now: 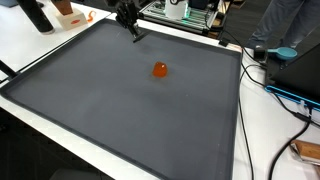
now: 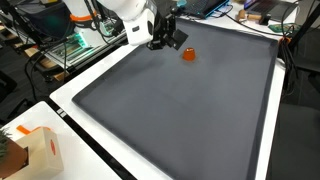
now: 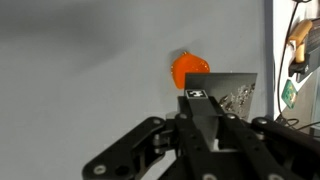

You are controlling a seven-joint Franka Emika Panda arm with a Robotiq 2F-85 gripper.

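Note:
An orange, rounded object (image 1: 160, 70) rests on the grey board (image 1: 120, 90). It also shows in exterior view 2 as a small orange lump (image 2: 189, 54). In the wrist view my gripper is shut on a dark flat piece (image 3: 234, 81), which juts out past the fingers and covers part of the orange object (image 3: 187, 66). Exterior view 2 has that dark piece (image 2: 179, 41) at the tip of my gripper (image 2: 171, 40), to the left of the orange object and apart from it. What the dark piece is, I cannot tell.
Most of the grey board is bare. Around its white border lie cables (image 1: 270, 88), a laptop (image 1: 288, 96) and, in exterior view 2, a pale box and a potted plant (image 2: 37, 154) at the lower left.

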